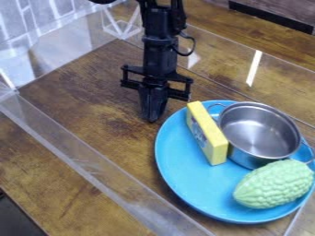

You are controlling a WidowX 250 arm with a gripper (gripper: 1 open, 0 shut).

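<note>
My black gripper [153, 103] hangs low over the wooden table at the upper middle, its fingers drawn together with nothing visible between them. It is just left of a blue plate [191, 189]. On that plate are a yellow block [207, 134], a steel pot [259, 129] and a pale green bumpy vegetable [274, 183].
Bare wooden table [74, 129] lies open to the left of my gripper. Transparent edges run along the left and front, and a wooden surface with clear strips lies at the back right.
</note>
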